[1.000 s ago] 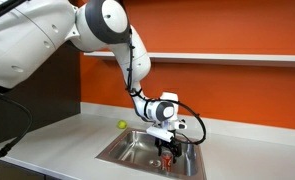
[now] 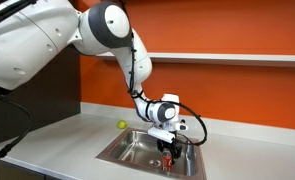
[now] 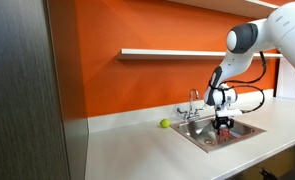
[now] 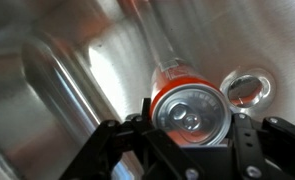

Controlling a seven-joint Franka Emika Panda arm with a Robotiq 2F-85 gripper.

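A red can [image 2: 167, 159] with a shiny metal top is in the sink area near its front right in exterior view 1. Seen from above in the wrist view, the can [image 4: 190, 113] fills the space between the dark fingers of my gripper, which is shut on it. From exterior view 2 the gripper [image 3: 223, 126] hangs over the basin, with a bit of red below it. Whether the can's base touches the sink floor, I cannot tell.
The metal sink [image 2: 125, 156] has a drain [image 4: 247, 90] beside the can. A faucet [image 3: 193, 100] rises behind the basin. A yellow-green round object [image 3: 165, 123] sits on the counter left of the sink. Counter [image 3: 127, 150] is otherwise clear; a shelf [image 2: 227, 60] runs along the wall.
The arm has shifted only slightly; the gripper appears a touch lower than a second ago. The sink and the round object have stayed put.
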